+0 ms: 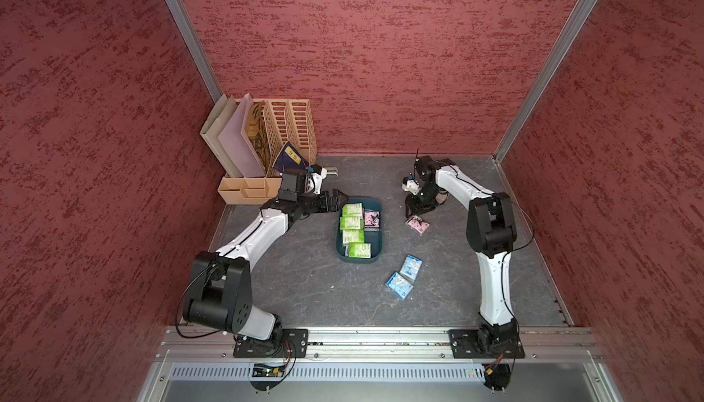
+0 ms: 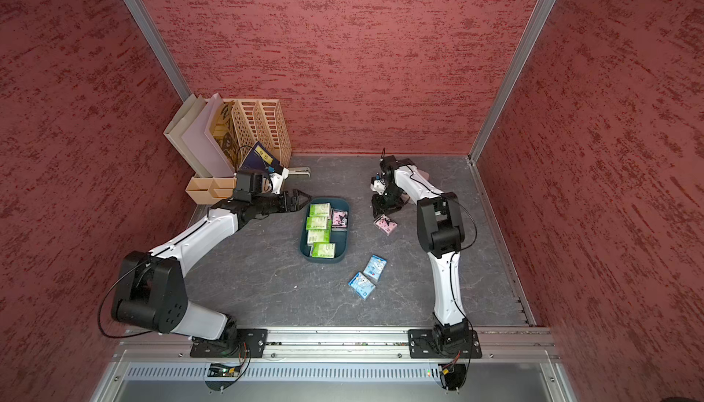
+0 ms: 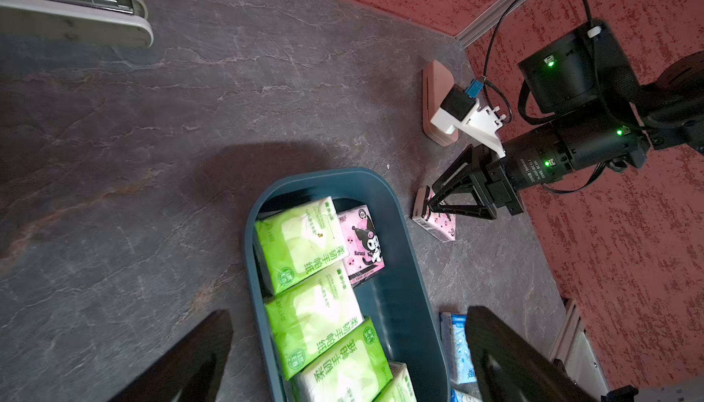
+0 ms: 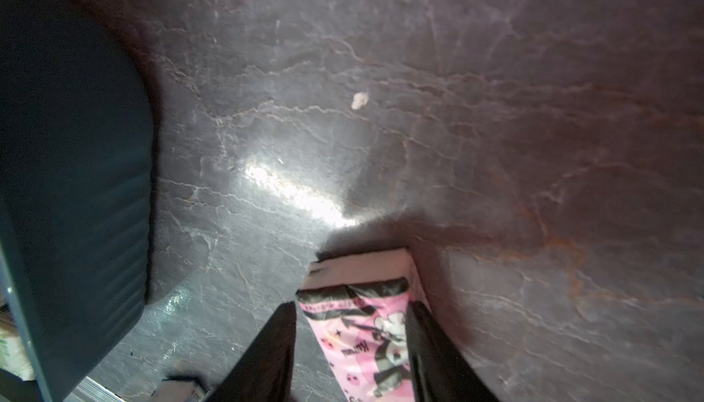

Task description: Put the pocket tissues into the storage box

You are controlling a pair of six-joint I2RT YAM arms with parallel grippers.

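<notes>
The teal storage box (image 1: 380, 240) holds a column of green tissue packs (image 3: 300, 244) and a pink pack (image 3: 359, 244). To its right, another pink pack (image 4: 363, 343) lies on the table. My right gripper is low over that pack, its fingers apart on either side; a narrow gap shows on the left, while the right finger overlaps the pack's edge. Two blue packs (image 1: 412, 267) (image 1: 399, 285) lie nearer the front. At the box's back left corner, my left gripper (image 1: 341, 199) is open and empty.
A pink case (image 3: 438, 101) lies behind the right gripper. Beyond the left arm stand a wooden organizer (image 1: 245, 190) and folders (image 1: 242, 138). A white and grey item (image 3: 73, 9) sits behind the box. The right front table is clear.
</notes>
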